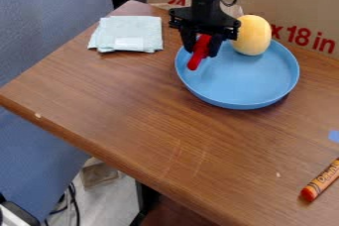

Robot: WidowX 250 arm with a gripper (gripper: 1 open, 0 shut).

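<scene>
My black gripper [204, 38] is over the left part of a blue plate [247, 83], low at its surface, with a red stick-like object [200, 52] at its fingers, tilted and reaching down toward the plate. The gripper appears shut on it. A yellow oval object [253, 35] sits on the back of the plate, just right of the gripper.
A folded pale cloth [125, 34] lies at the back left of the wooden table [133, 121]. An orange crayon-like stick [322, 178] lies at the right front. A cardboard box [298, 2] stands behind. The table's left edge drops to the floor. The table's middle is clear.
</scene>
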